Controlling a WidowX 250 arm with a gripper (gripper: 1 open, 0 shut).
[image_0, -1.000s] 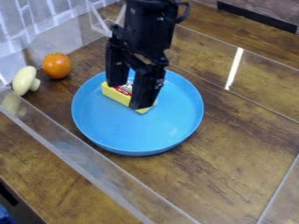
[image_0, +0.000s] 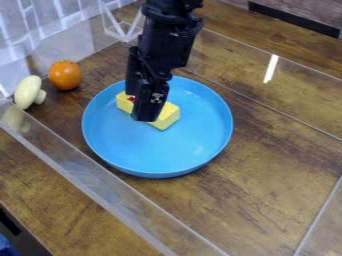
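My black gripper (image_0: 147, 85) reaches down from the top centre over a blue plate (image_0: 156, 150). Its fingers stand apart, open, above and partly in front of a small yellow block (image_0: 163, 116) with some red on it, which lies on the upper part of the plate. The gripper hides part of the block; whether it touches the block I cannot tell.
An orange round object (image_0: 66, 74) and a pale oblong one (image_0: 28, 92) lie to the left, near a clear plastic edge. The wooden table (image_0: 274, 150) is bare on the right.
The gripper has shifted slightly left and turned, so its fingers now appear closer together in view, over the left part of the block. The plate has stayed put.
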